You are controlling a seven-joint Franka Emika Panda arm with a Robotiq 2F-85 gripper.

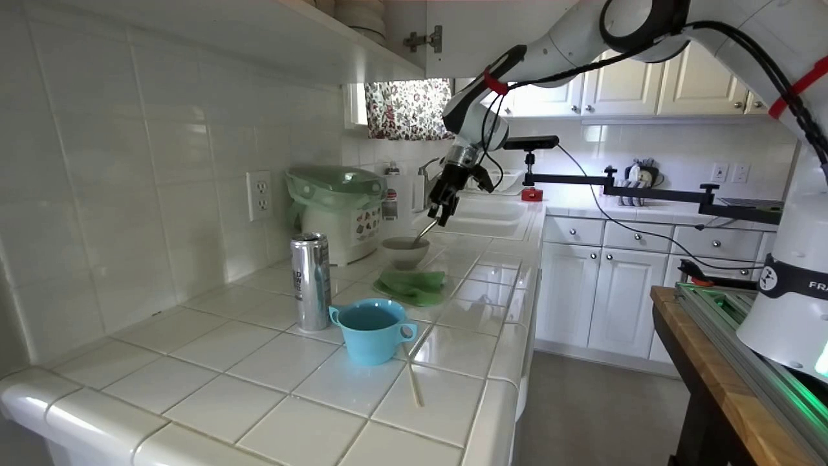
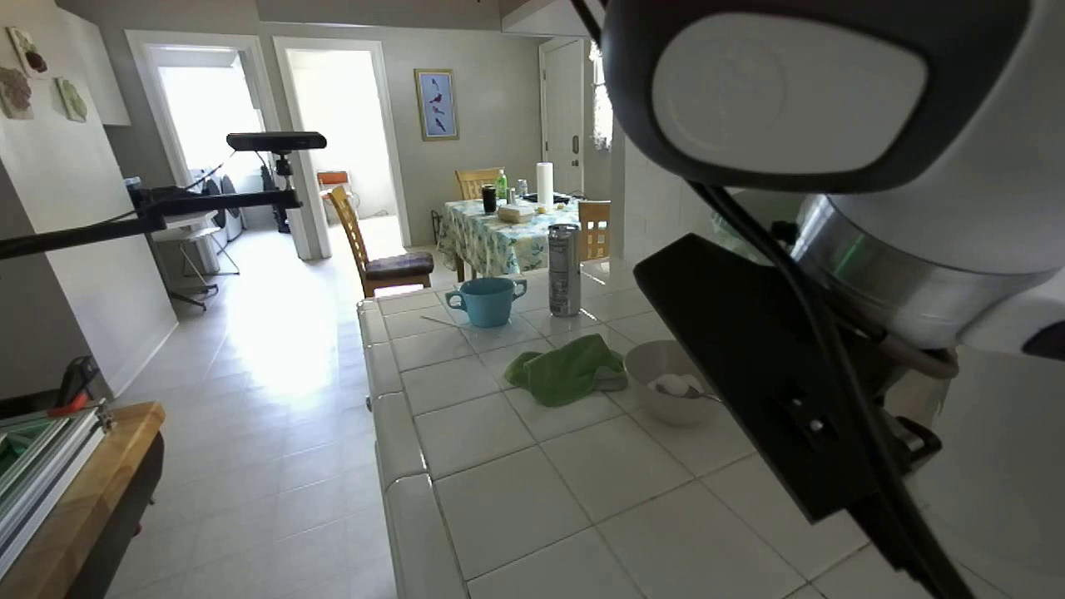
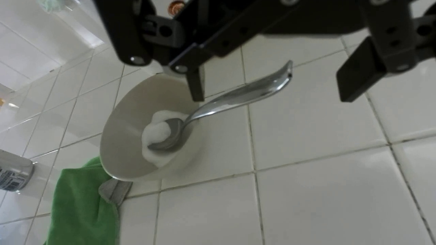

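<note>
My gripper is open, its two dark fingers far apart in the wrist view. Between them, seen from above, runs the handle of a metal spoon [image 3: 245, 93]; no contact shows. The spoon's bowl end rests on something white [image 3: 156, 134] inside a pale bowl [image 3: 118, 139], and its handle slants up past the rim. In exterior view 1, the gripper [image 1: 443, 216] is just above the bowl [image 1: 403, 256], at the upper end of the spoon. Exterior view 2 has my fingers hidden behind the arm.
A green cloth [image 1: 411, 287] lies close beside the bowl. Nearer the counter's front stand a blue two-handled cup [image 1: 370, 342] and a tall silver can [image 1: 311, 283], with a thin stick [image 1: 415, 384] by the cup. A green-lidded container [image 1: 337, 213] is against the wall.
</note>
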